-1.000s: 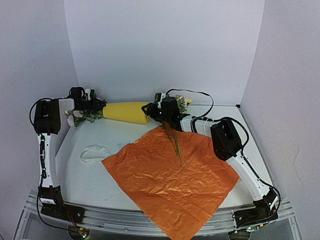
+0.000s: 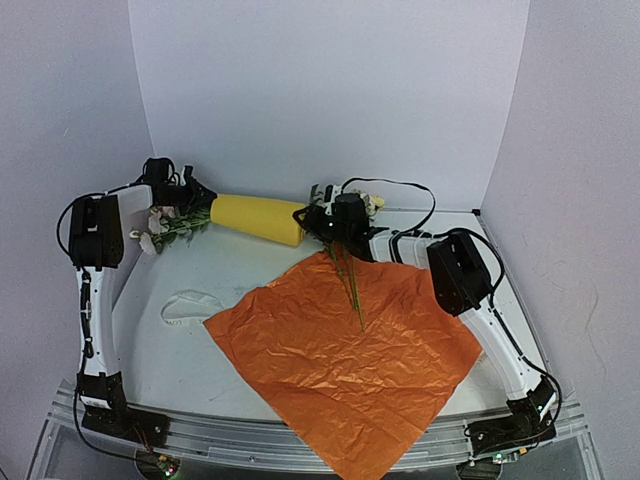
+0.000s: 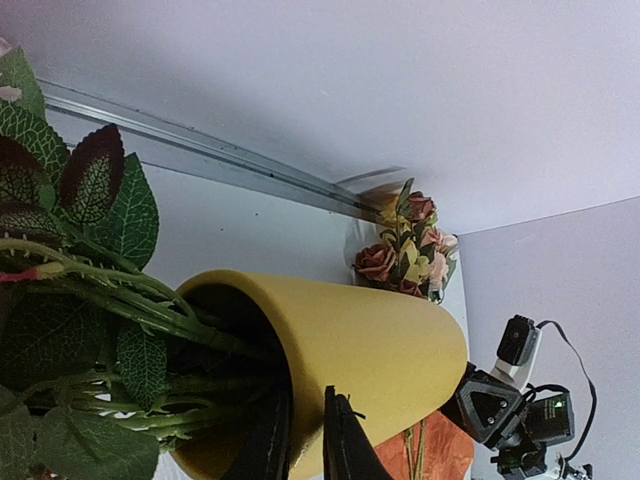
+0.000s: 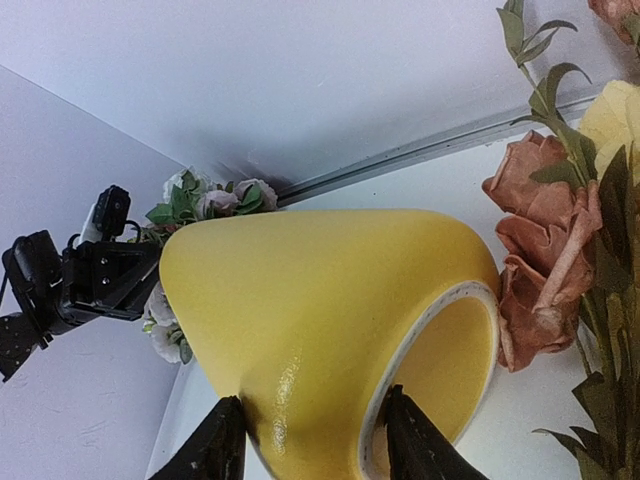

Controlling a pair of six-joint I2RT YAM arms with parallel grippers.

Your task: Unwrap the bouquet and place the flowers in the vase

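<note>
The yellow vase point(image 2: 258, 218) lies on its side, spanning the gap between my two grippers. At its left end my left gripper is shut on the rim. Green stems point(image 3: 235, 345) of the pale flowers point(image 2: 150, 240) run into that opening. My right gripper is shut on the other end, at a white-edged opening point(image 4: 478, 290), with one finger inside the edge. A second bunch, with dusty pink roses point(image 4: 540, 250) and yellow blooms, lies beside that end; its stems point(image 2: 352, 290) reach over the orange sheet.
The crumpled orange sheet point(image 2: 350, 370) covers the middle and front of the table and hangs over the front edge. A white band point(image 2: 192, 307) rests at left. Walls close off the back and sides.
The vase has shifted slightly right with both grippers. Its left end has also moved a little up in the top view, so it slants more. The second bunch's stems have stayed put.
</note>
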